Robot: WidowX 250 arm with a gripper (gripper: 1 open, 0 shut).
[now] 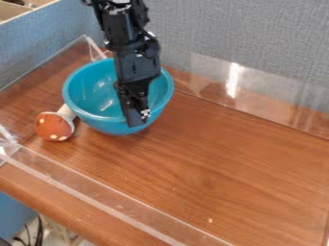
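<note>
A teal bowl (95,96) sits at the left of the wooden table. My black gripper (137,111) reaches down at the bowl's right side, its fingers low over or in the bowl; whether they hold anything is hidden. An orange-red round object with small pale spots lies just left of the bowl, slightly in front of it, with a whitish part running toward the bowl.
The wooden table (232,173) is clear to the right and in front. A grey textured wall (244,43) stands behind, a light blue panel (33,48) at the left. Cables hang below the table's front left edge.
</note>
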